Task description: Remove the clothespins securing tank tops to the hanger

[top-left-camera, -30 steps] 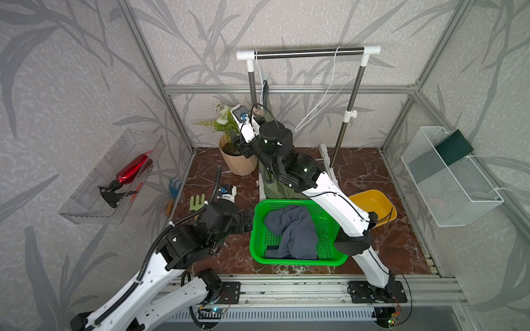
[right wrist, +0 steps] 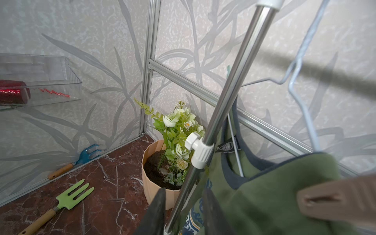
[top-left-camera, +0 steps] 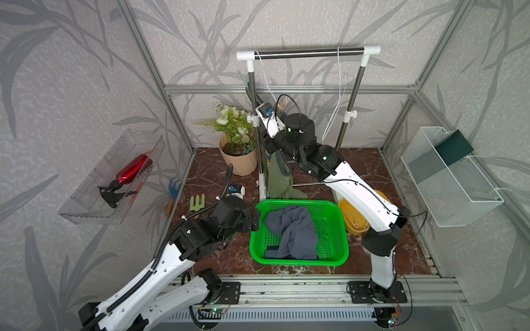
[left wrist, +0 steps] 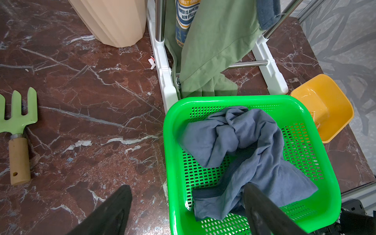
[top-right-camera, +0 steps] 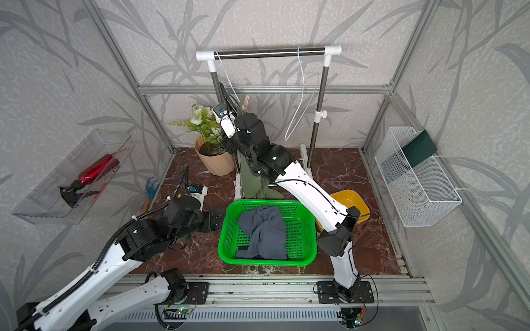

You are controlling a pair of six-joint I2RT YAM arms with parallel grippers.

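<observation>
A green tank top (right wrist: 262, 195) with dark trim hangs on a white wire hanger (right wrist: 297, 78) from the rack. A beige clothespin (right wrist: 340, 199) is on its near shoulder, large and close at the right edge of the right wrist view. To the left of that pin, my right gripper has its fingers apart with nothing held; the rack's left pole shows behind the gap. My left gripper stands open and empty beside the left rim of the green basket (left wrist: 169, 156). From above, the right arm covers much of the tank top.
A dark grey cloth (left wrist: 250, 156) lies in the basket. The rack pole (right wrist: 235, 78) and potted plant (right wrist: 156, 188) stand close by the right gripper. A yellow bowl (left wrist: 325, 105) sits right of the basket; a green fork (left wrist: 19, 125) lies at left.
My right gripper has moved to the right and the hanger and tank top have swung. My left gripper has shifted slightly right.
</observation>
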